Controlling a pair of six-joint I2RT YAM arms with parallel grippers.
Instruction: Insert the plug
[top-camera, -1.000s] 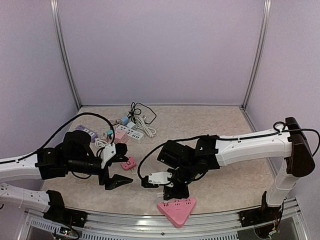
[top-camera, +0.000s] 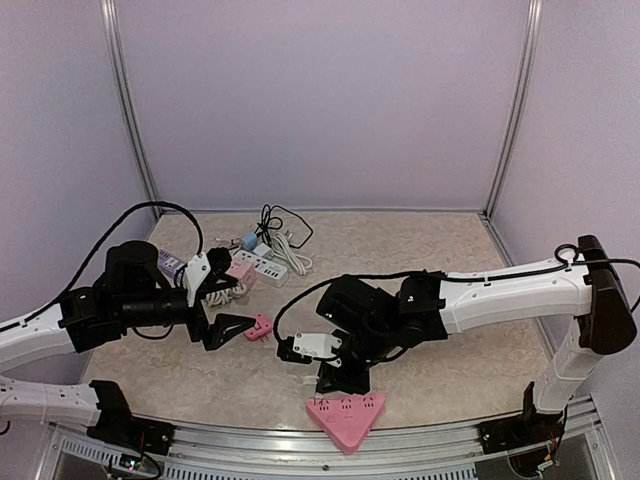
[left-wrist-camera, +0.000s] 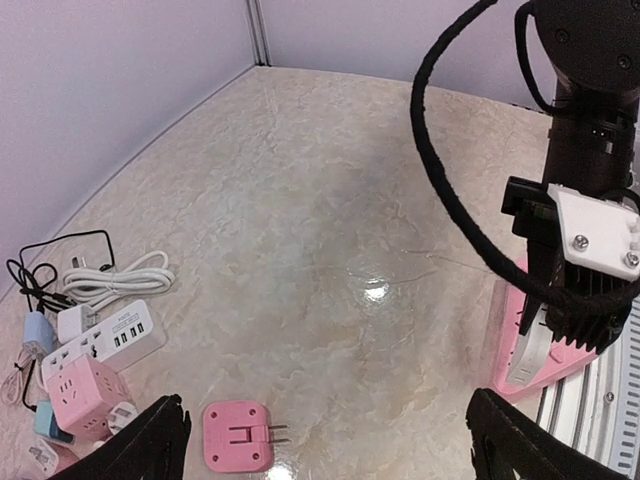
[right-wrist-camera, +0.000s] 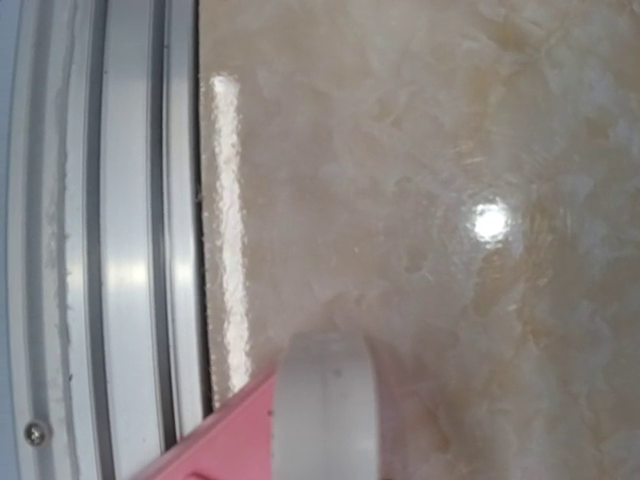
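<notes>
A small pink plug (top-camera: 259, 327) lies flat on the table; its prongs point right in the left wrist view, where the plug (left-wrist-camera: 237, 437) sits between and beyond my spread fingers. My left gripper (top-camera: 243, 293) is open above it, empty. The pink triangular socket block (top-camera: 345, 424) lies at the table's front edge. Over its back side is my right gripper (top-camera: 341, 383), shut on a white piece; the contact itself is mostly hidden. In the right wrist view a pale curved piece (right-wrist-camera: 325, 410) covers part of the block (right-wrist-camera: 235, 430); I cannot tell what it is.
At the back left lie a white power strip (left-wrist-camera: 105, 340), a coiled white cable (left-wrist-camera: 120, 283), a pink cube (left-wrist-camera: 85, 395) and other adapters. A metal rail (top-camera: 240, 428) borders the front. The table's middle and back right are clear.
The left arm has shifted left over the table, its gripper still open. The right gripper and the pink triangular block have moved slightly left together. The small pink plug has stayed put.
</notes>
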